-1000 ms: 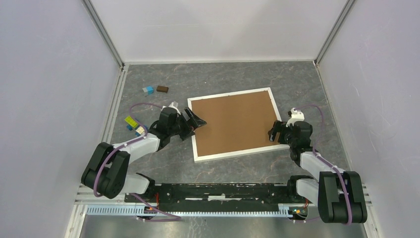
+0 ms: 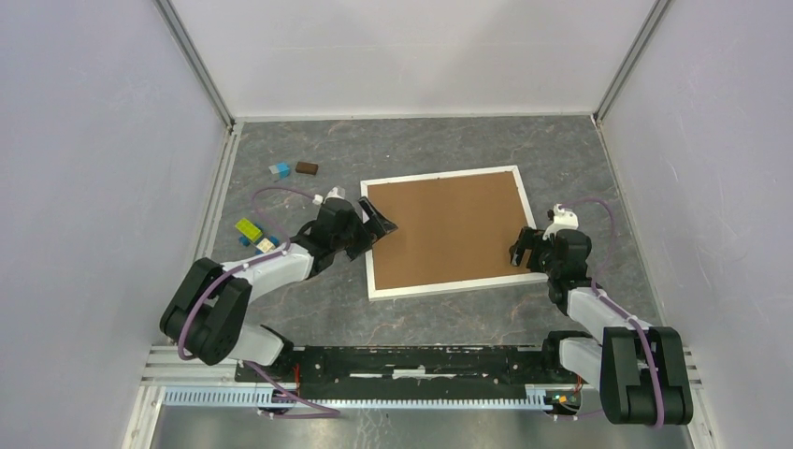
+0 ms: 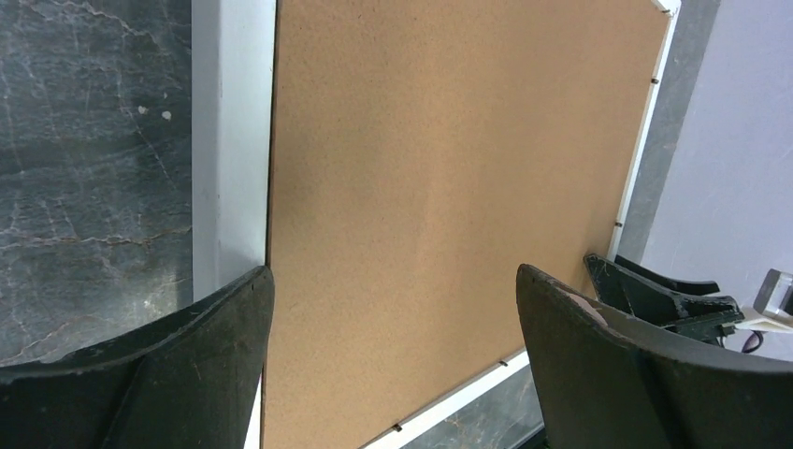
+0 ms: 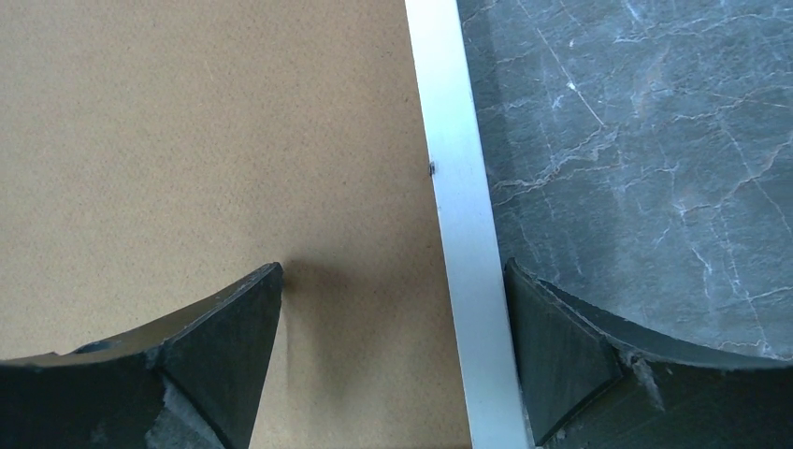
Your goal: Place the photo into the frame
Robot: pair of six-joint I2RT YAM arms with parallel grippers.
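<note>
The white frame (image 2: 439, 177) lies slightly turned on the grey table, and a brown board (image 2: 449, 229) lies flat within its edges. At the frame's left side, my left gripper (image 2: 380, 239) is open. The left wrist view has the white left rail (image 3: 229, 140) by one finger, with brown surface between the fingers. My right gripper (image 2: 524, 261), at the lower right side, is also open. One of its fingers stands over the board and the other sits against the outer face of the right rail (image 4: 458, 206). No picture side of a photo shows.
Toy blocks lie left of the frame: a blue one (image 2: 281, 171), a brown one (image 2: 307, 168) and a yellow one (image 2: 248, 229) among others. Bare table stretches behind the frame and in front of it. White walls enclose the sides and back.
My left arm has shifted slightly right. The frame sits a little further right.
</note>
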